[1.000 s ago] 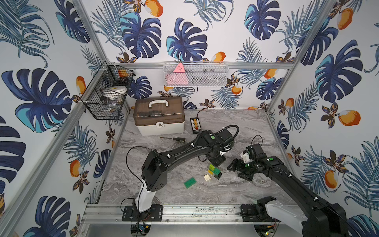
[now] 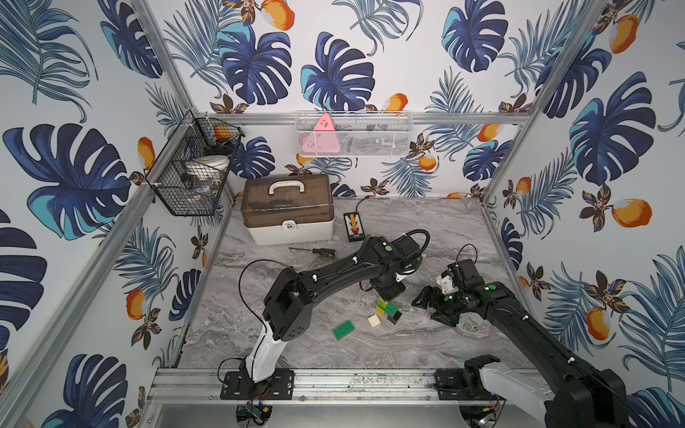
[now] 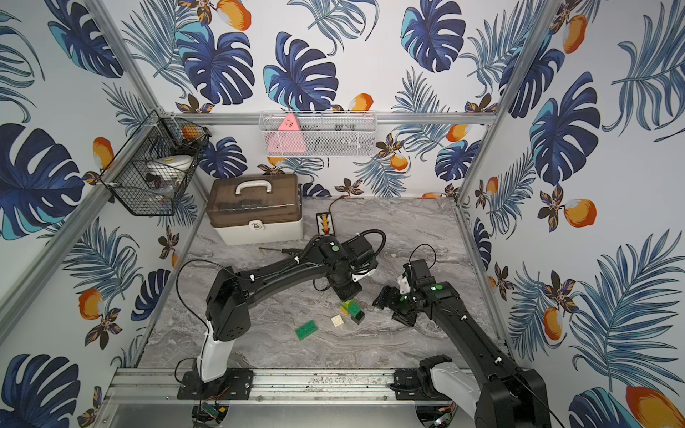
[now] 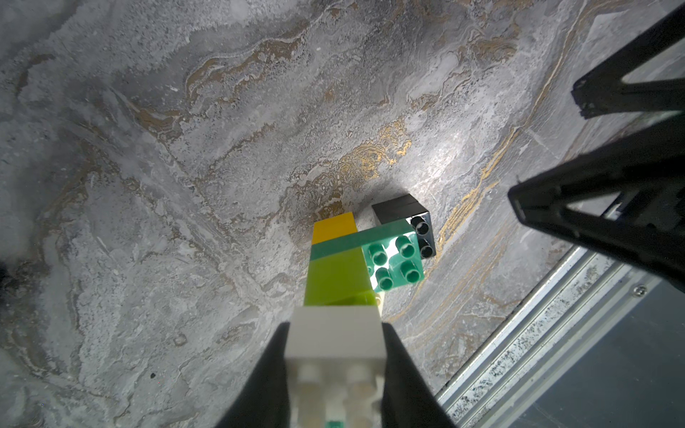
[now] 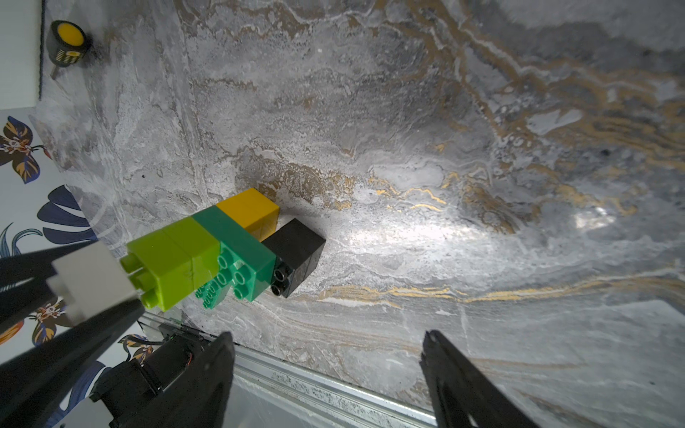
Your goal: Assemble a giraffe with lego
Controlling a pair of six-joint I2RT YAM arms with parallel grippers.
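In the left wrist view my left gripper is shut on a white brick [image 4: 334, 335], with lime bricks [image 4: 337, 274] beyond it and a teal brick [image 4: 392, 264], orange brick [image 4: 333, 224] and black brick [image 4: 391, 208] clustered there. In the right wrist view these bricks lie to the left, and my right gripper stands open right of the cluster, nothing between its fingers. A green plate [image 2: 343, 329] and a cream brick [image 2: 374, 321] lie on the table nearby.
A storage box [image 2: 287, 217] stands at the back left, with a screwdriver [image 2: 321, 252] and a small black tray [image 2: 354, 226] near it. The right rear of the table [image 2: 449, 221] is clear. The front rail edges the table.
My left arm has shifted very slightly over the last second. The bricks on the table and my right arm look unchanged.
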